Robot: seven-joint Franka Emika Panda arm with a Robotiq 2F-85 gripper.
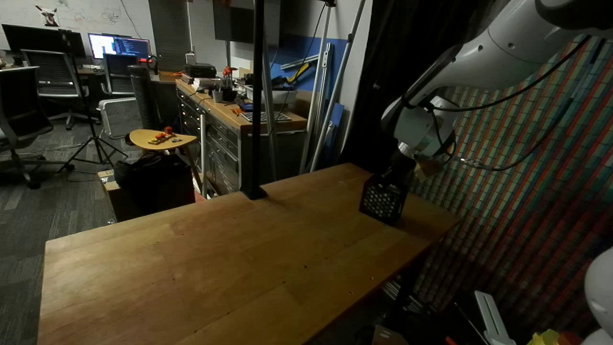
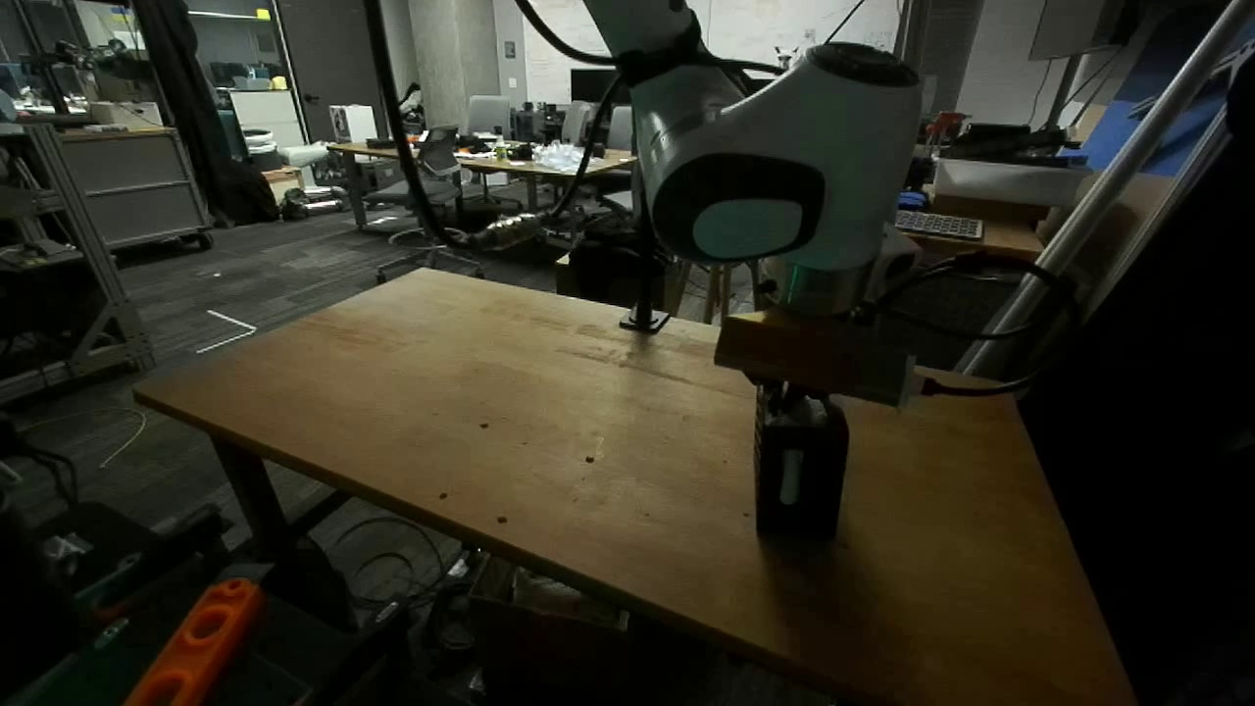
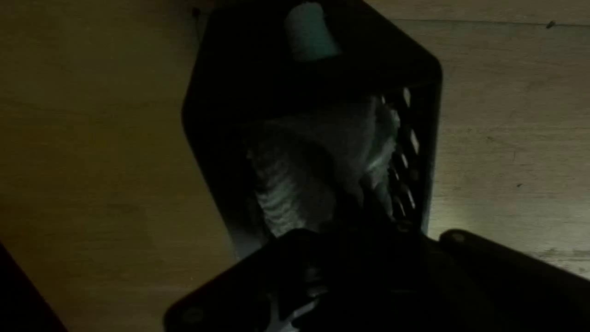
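A black basket [image 1: 382, 200] with a perforated side stands upright near the far right end of the wooden table. In the wrist view, crumpled grey-white cloth [image 3: 298, 166] fills much of the basket's inside. The cloth shows pale through a slot in the basket's end wall [image 3: 249, 83]. My gripper reaches down into the basket's open top, its fingers shut with cloth bunched around them. Deep shadow hides the fingertips and how much cloth lies between them. From the second exterior side, a bit of cloth [image 2: 809, 411] shows at the basket's top below the gripper.
Bare wood covers the rest of the table [image 1: 230, 258]. A black post [image 1: 256, 115] rises from its back edge. The table's right edge runs close to the basket, and a dark curtain [image 1: 402, 69] hangs behind.
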